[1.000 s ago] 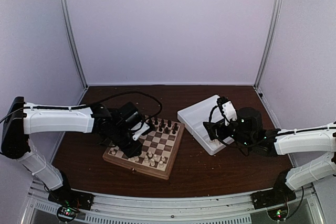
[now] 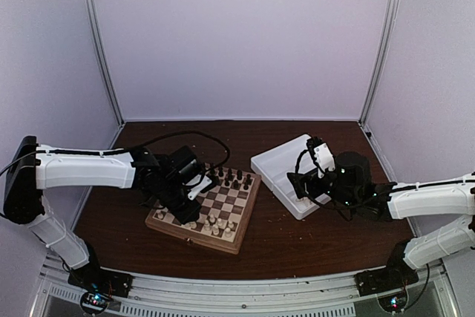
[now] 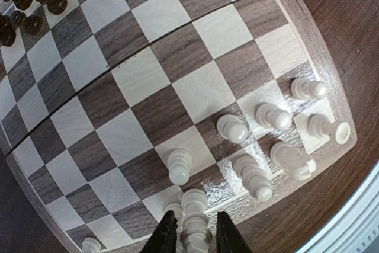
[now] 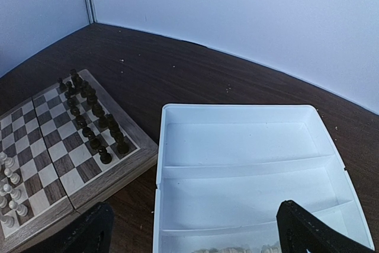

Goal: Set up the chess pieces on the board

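The chessboard (image 2: 239, 217) has dark pieces along the far side and white pieces along the near side. In the left wrist view my left gripper is low over the near edge, fingers part open around a tall white piece (image 3: 195, 235); whether they touch it I cannot tell. Other white pieces (image 3: 272, 117) stand to its right. My right gripper is open above the white tray (image 4: 246, 137), with pale pieces partly visible at the bottom of its view.
The tray sits right of the board. Bare table (image 2: 334, 250) lies in front of the tray and behind the board. Walls enclose the back and sides.
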